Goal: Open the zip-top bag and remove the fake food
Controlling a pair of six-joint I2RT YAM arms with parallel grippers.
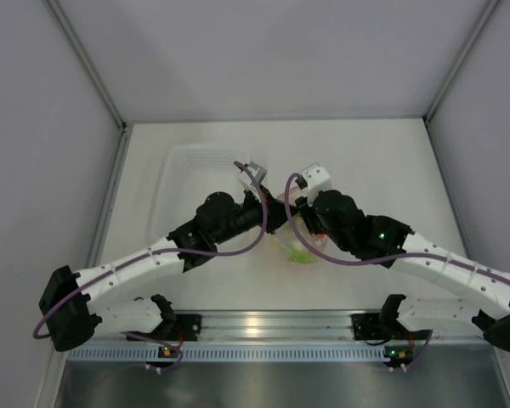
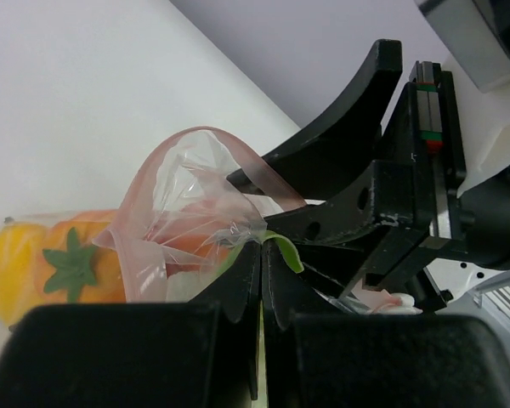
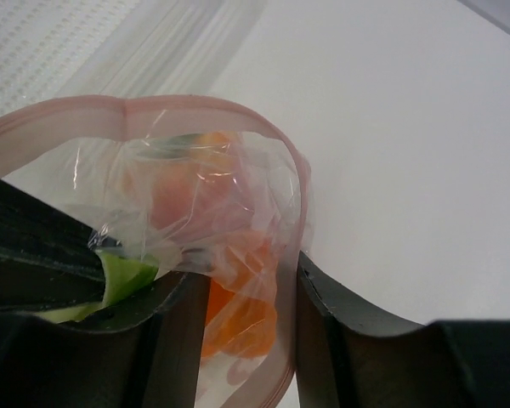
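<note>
The zip top bag (image 1: pixel 293 246) lies between my grippers, its pink top edge crumpled upward. Orange and yellow fake food (image 2: pixel 81 263) with a green leaf shape shows through it in the left wrist view; orange pieces show in the right. My left gripper is shut at the bag's edge, by a green strip; whether anything is pinched is unclear. My right gripper is at the bag's rim, its fingers apart on either side of orange food and the pink edge.
A white bin (image 1: pixel 166 183) sits at the left of the table. The table is clear behind and to the right of the bag (image 1: pixel 374 161).
</note>
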